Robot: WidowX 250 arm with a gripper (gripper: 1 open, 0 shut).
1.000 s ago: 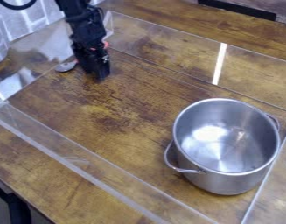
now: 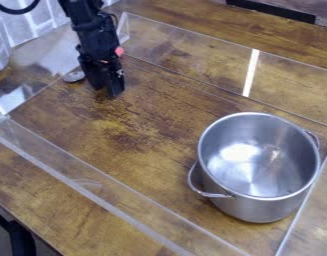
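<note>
The black gripper [image 2: 104, 82] is low over the wooden table [image 2: 139, 150] at the upper left. Right behind it, partly hidden, is a small silver object [image 2: 74, 74]; a small red part is on the gripper itself. Whether the fingers are open or shut is unclear. A large steel pot [image 2: 257, 167] with side handles stands at the right front.
Clear acrylic edges run along the left, front and right of the work area. The middle of the table is bare, and the back right is clear apart from a white strip [image 2: 251, 73].
The gripper and arm have shifted very slightly left. The pot is unmoved.
</note>
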